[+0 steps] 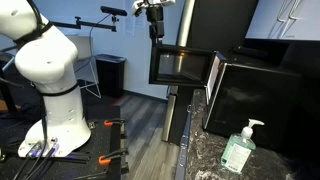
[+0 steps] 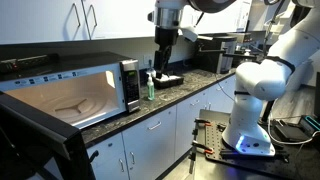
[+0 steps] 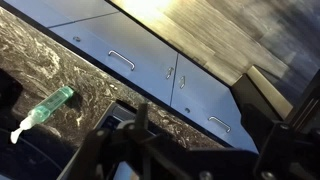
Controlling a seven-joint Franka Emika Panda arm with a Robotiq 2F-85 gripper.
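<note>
My gripper is open, with nothing between its dark fingers in the wrist view. It hangs high in front of the counter in exterior view 2, well above the worktop and clear of everything on it. A clear pump bottle with green liquid and a white top stands on the dark stone counter. The same bottle shows at the left of the wrist view, away from my fingers. The microwave has its dark door swung open, and its lit cavity looks empty in exterior view 2.
Under the counter run drawers and cupboards with metal handles, all shut. Beyond the bottle a dark rack stands on the worktop. The microwave door juts out past the counter's front edge. Bare floor lies between counter and robot base.
</note>
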